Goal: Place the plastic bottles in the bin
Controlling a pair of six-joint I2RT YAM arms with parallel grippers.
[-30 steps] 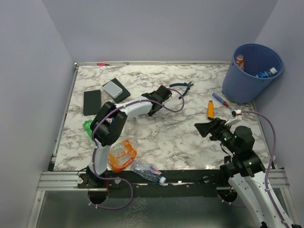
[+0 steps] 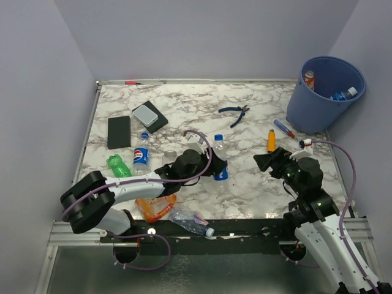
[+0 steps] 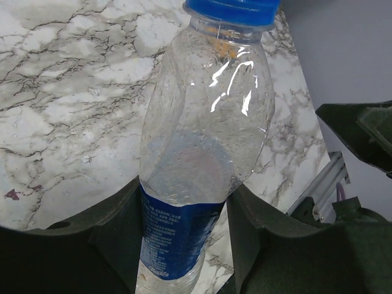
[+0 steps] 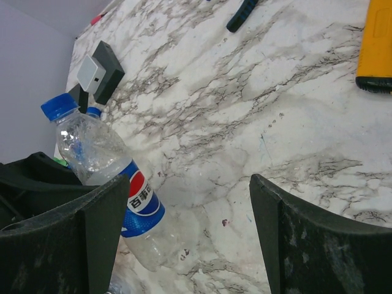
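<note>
My left gripper (image 2: 211, 162) is shut on an upright clear bottle with blue cap and label (image 3: 179, 233), held near the table's middle, facing my right gripper (image 2: 271, 160), which is open and empty. The same bottle (image 4: 138, 199) shows at left in the right wrist view. Other bottles lie on the left: a Pepsi bottle (image 2: 140, 157), a green bottle (image 2: 117, 165), an orange-labelled one (image 2: 155, 205) and a clear one (image 2: 191, 222) at the front edge.
The blue bin (image 2: 315, 107) at back right holds bottles. Pliers (image 2: 234, 110), a yellow tool (image 2: 271, 140), a screwdriver (image 2: 283, 128) and dark boxes (image 2: 119, 131) lie on the marble table (image 2: 190, 98).
The left arm has swung toward the front, carrying the bottle down the middle of the view and nearer the right gripper. The right arm has barely moved.
</note>
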